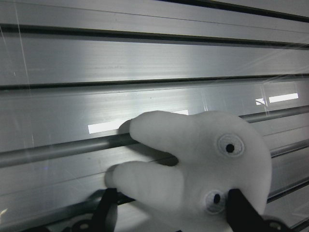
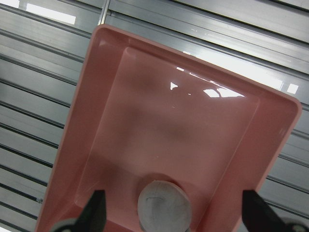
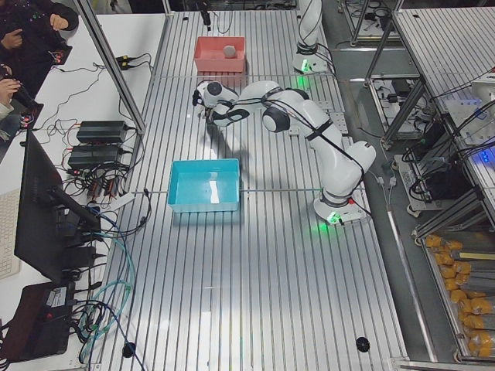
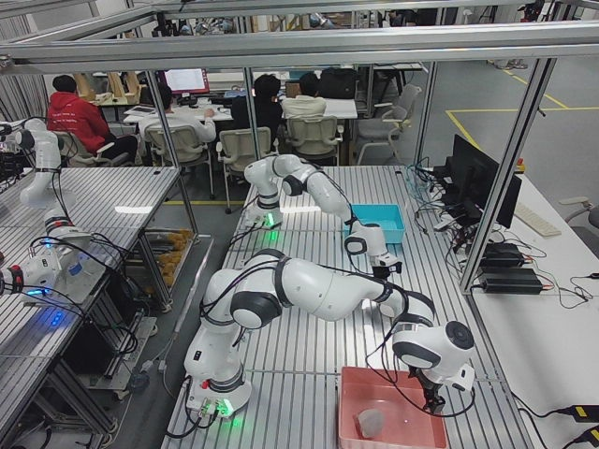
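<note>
A white plush toy [image 1: 193,150] with two dark dots lies at the lower middle of the left wrist view, over the slatted table. The fingers of my left gripper are at its lower edge, one against it; whether they grip it I cannot tell. My right gripper stands open above the pink bin [image 2: 178,125], over a pale round object [image 2: 164,208] in the bin. Nothing shows held between its fingers.
An empty cyan bin [image 3: 204,185] sits mid-table in the camera left view. Monitors [image 3: 42,209], cables and black boxes line one side; a metal post [image 3: 112,66] rises at that edge. The table's near part is clear.
</note>
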